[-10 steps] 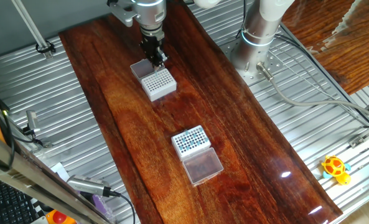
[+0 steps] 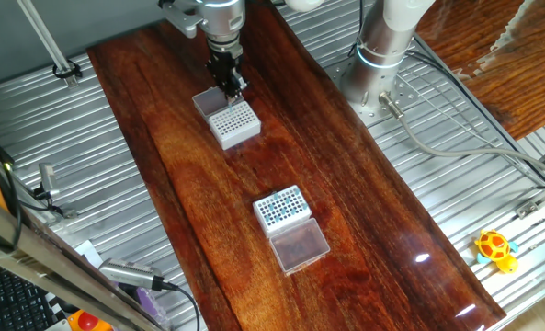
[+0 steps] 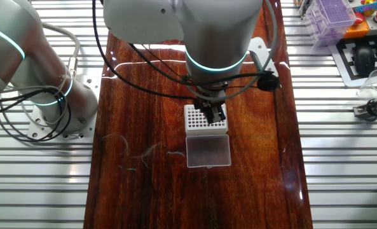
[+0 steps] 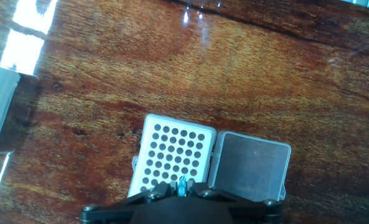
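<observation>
A white rack (image 2: 235, 119) with rows of empty-looking holes lies at the far part of the wooden table, its clear lid (image 2: 208, 102) folded open. My gripper (image 2: 235, 98) is over the lid-side edge of this rack, pointing down. In the wrist view, a small teal piece (image 4: 182, 186), like a tube or tip, stands between the nearly closed fingertips, at the rack's lower edge. Whether its lower end is in a hole is hidden. A second white rack (image 2: 282, 208), holding several teal pieces, lies nearer, with its own clear lid (image 2: 300, 245) open.
Bare wood (image 2: 194, 198) surrounds both racks. The robot's base (image 2: 369, 81) stands on the slatted metal surface right of the table. A toy turtle (image 2: 494, 246) sits at the far right, off the wood.
</observation>
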